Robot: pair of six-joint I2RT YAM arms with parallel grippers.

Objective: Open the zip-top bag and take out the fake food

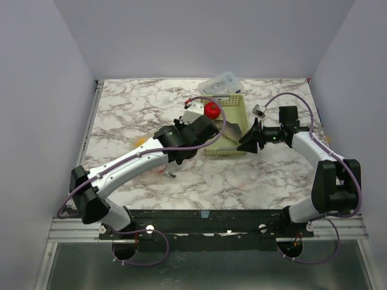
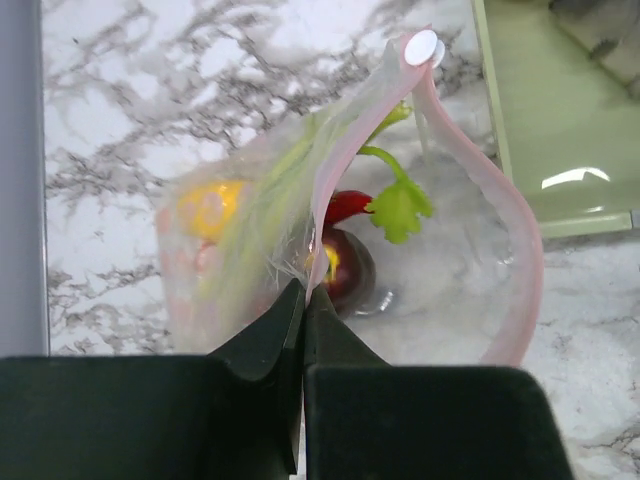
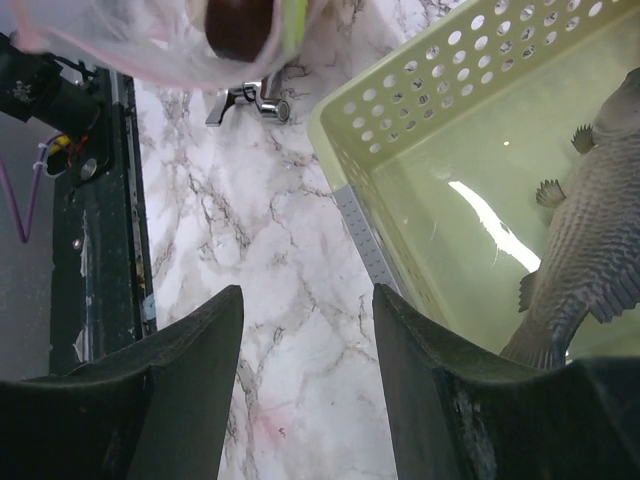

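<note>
The clear zip top bag (image 2: 440, 290) with a pink rim gapes on the right side in the left wrist view. Inside lie a dark round food (image 2: 350, 272), a red pepper (image 2: 345, 205), a leafy green piece (image 2: 402, 212) and a yellow piece (image 2: 212, 207). My left gripper is shut with the bag's thin rim pinched at its fingertips. In the right wrist view, a stretch of pink rim (image 3: 180, 68) crosses the upper left. My right gripper is open and empty, over the counter beside the bin. From above, my left arm hides much of the bag.
A pale green bin (image 1: 240, 106) holds a red tomato (image 1: 211, 110) and a grey fish (image 3: 590, 220). Behind it lies a clear plastic container (image 1: 222, 82). Bare marble shows at the back left and along the front right.
</note>
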